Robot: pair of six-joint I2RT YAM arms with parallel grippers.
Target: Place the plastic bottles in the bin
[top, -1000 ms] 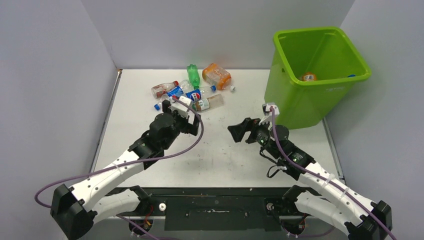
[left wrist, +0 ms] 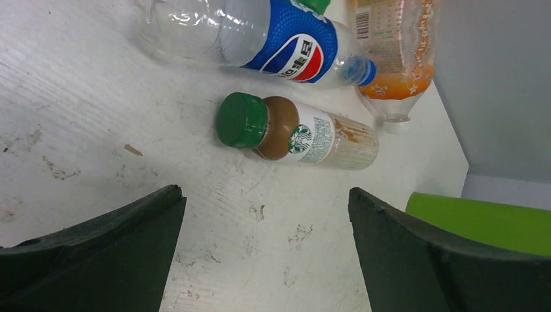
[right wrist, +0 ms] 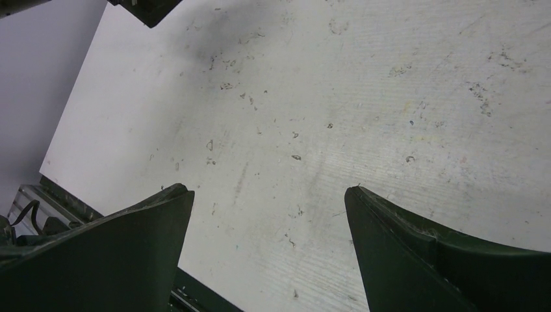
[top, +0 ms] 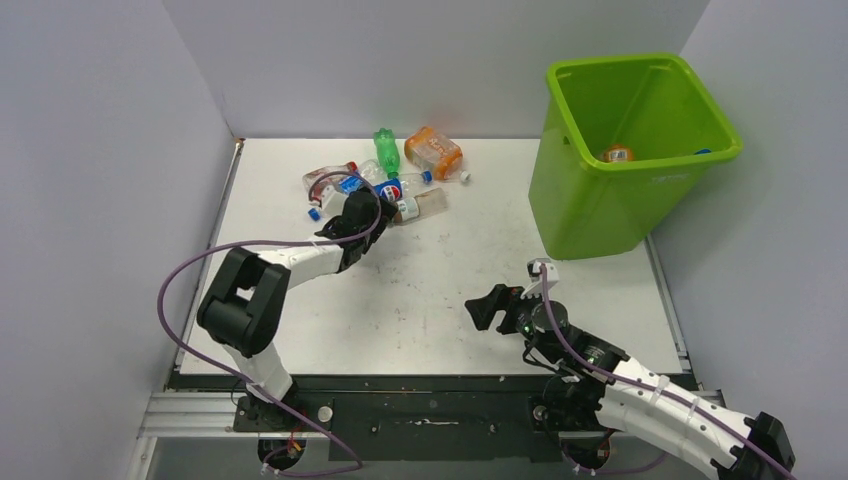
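In the left wrist view, a Starbucks bottle with a green cap lies beyond the fingertips of my left gripper, which is open and empty. Behind it is a clear Pepsi bottle with a blue cap. An orange-labelled bottle and a green bottle lie at the back of the table, with a red-capped bottle to their left. My left arm partly covers this cluster from above. Over bare table, my right gripper stands with its fingers apart and nothing between them.
The green bin stands at the back right, with an orange-labelled bottle and something blue inside. Bare white tabletop spreads across the middle and front. Grey walls close off the back and sides.
The left arm has reached away from the front edge to the bottles and now stands over them. My right gripper has drawn back from beside the bin towards the front.
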